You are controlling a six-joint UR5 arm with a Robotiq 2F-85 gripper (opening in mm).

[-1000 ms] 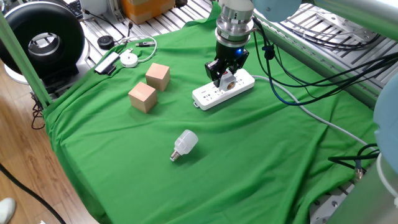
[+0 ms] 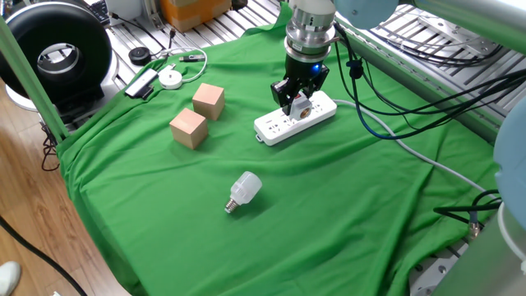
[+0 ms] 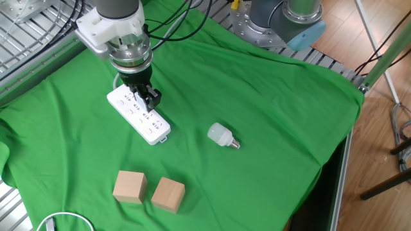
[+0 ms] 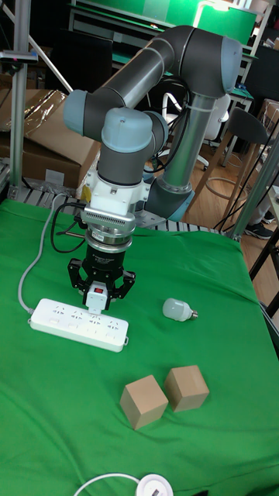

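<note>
A white power strip [image 2: 271,130] lies on the green cloth, its grey cable leading off to the side. Over its middle, my gripper [image 4: 100,288] points down, shut on a white lamp-socket adapter [image 4: 97,299] with a red switch. The adapter's lower end meets or nearly meets the strip's outlets; whether its prongs are inserted cannot be made out. In exterior view 1 the adapter [image 2: 301,109] shows a round metallic opening on its side. A white light bulb [image 3: 219,134] with a metal screw base lies on its side on the cloth, apart from the strip.
Two wooden cubes [image 2: 189,129] stand close together on the cloth. A round white device [image 2: 170,79] with a cable rests near the cloth's edge. Black cables [image 2: 411,111] hang beside the arm. Open cloth surrounds the bulb.
</note>
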